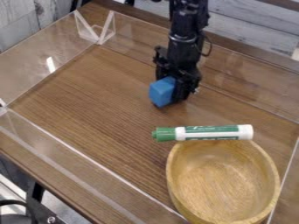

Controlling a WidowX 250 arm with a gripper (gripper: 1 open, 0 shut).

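Note:
The black robot arm (187,35) reaches down from the top centre to the middle of the wooden table. Its gripper (176,84) is shut on a small blue block (162,93), which is at or just over the table surface; I cannot tell whether it touches. The dark fingers partly cover the block's upper right side.
A green and white marker (205,133) lies at the right, just behind a large tan bowl (222,210) at the lower right. Clear barriers line the left side. The middle and left of the table are otherwise clear.

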